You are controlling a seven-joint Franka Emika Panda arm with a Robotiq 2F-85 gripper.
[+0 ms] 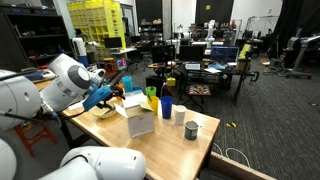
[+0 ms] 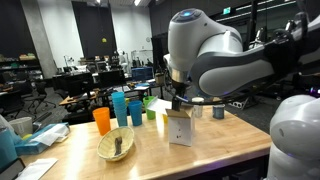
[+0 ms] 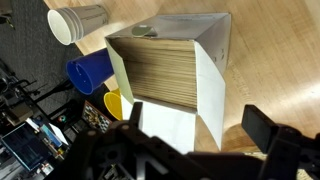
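An open white cardboard box [image 3: 168, 72] stands on the table with its flaps spread and its inside facing up. In exterior view 1 the box [image 1: 138, 117] is near the table's left part, and in exterior view 2 the same box [image 2: 180, 130] stands under the arm. My gripper is open above the box's near side, its dark fingers wide apart with nothing between them. A small greenish-grey object [image 3: 144, 30] shows at the box's far edge; what it is I cannot tell.
A wicker basket [image 2: 116, 144] with something inside lies beside the box. Blue cups [image 2: 120, 106], an orange cup [image 2: 102, 121] and a yellow cup [image 1: 153, 103] stand close by. A white cup [image 1: 179, 115] and a grey mug [image 1: 191, 130] are farther right. The table's front right is clear.
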